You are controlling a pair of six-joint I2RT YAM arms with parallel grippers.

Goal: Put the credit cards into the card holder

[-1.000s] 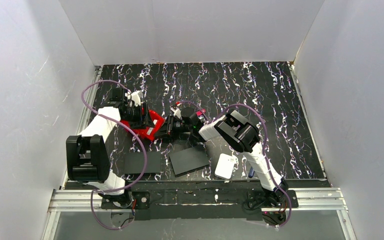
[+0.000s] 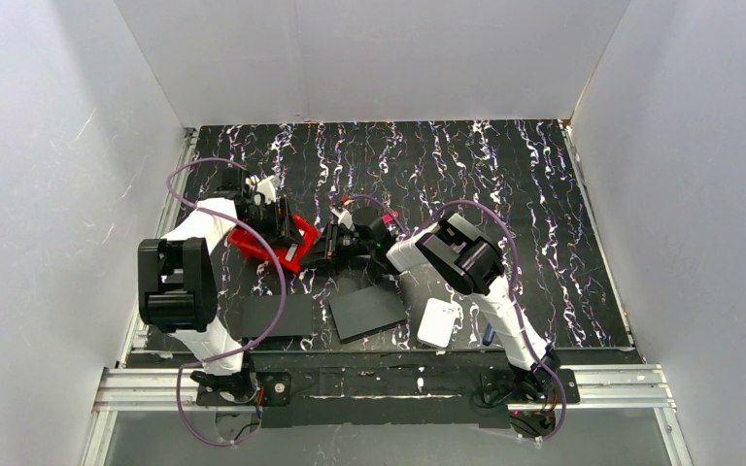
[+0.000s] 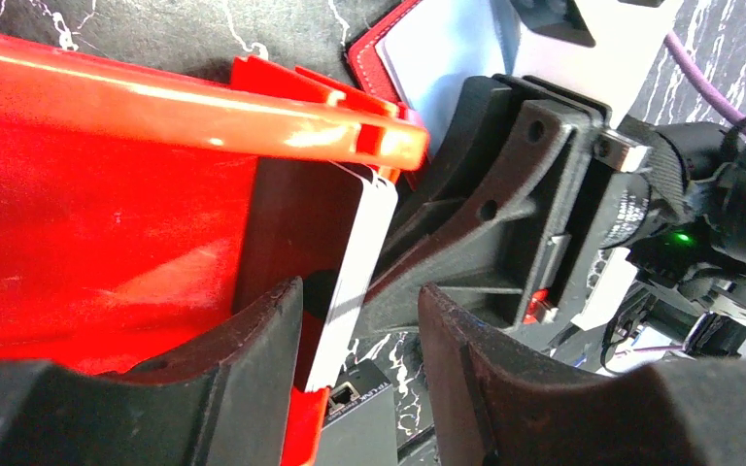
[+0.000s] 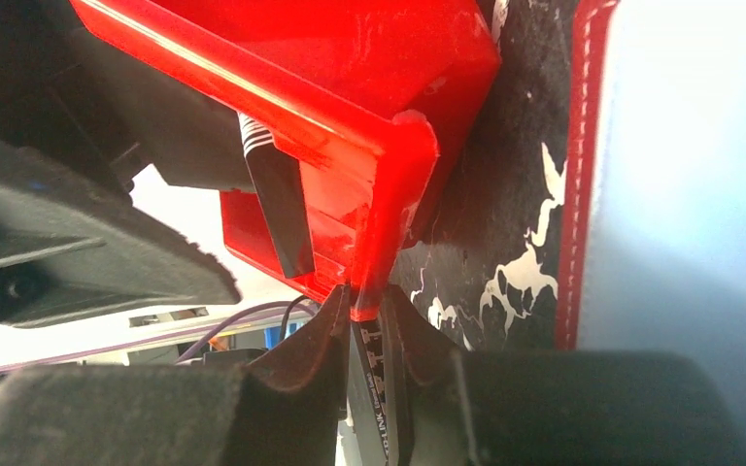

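Note:
The red holder [image 2: 248, 243] lies at left centre, both grippers at it. In the left wrist view a short stack of cards [image 3: 355, 277] stands at the holder's end, white edge up; my left gripper has its fingertips apart on either side of that end, open. In the right wrist view the cards [image 4: 282, 204] show inside the red plastic, and my right gripper has its fingertips close together at the holder's corner; whether it grips that corner is hard to tell.
A red-edged pale item [image 4: 680, 175] lies beside the holder. Dark flat panels [image 2: 367, 313] and a white object [image 2: 437, 322] lie at the front. The back and right of the table are mostly clear.
The left arm has shifted slightly, its forearm now a little further right in the top view. The right arm looks unchanged.

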